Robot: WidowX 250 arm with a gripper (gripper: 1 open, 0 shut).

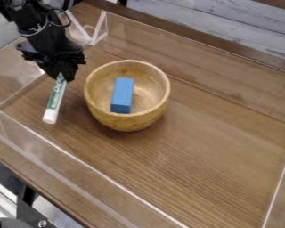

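Observation:
My black gripper (60,64) is at the upper left, holding the top end of a white stick with a green label (54,100) that hangs from its fingers left of a bowl. The round wooden bowl (153,77) contains a blue block (121,94) on its left-middle part.
The wooden table (205,160) is clear to the right and front. Clear plastic pieces stand at the top left behind the gripper, and dark cables show at the lower left edge.

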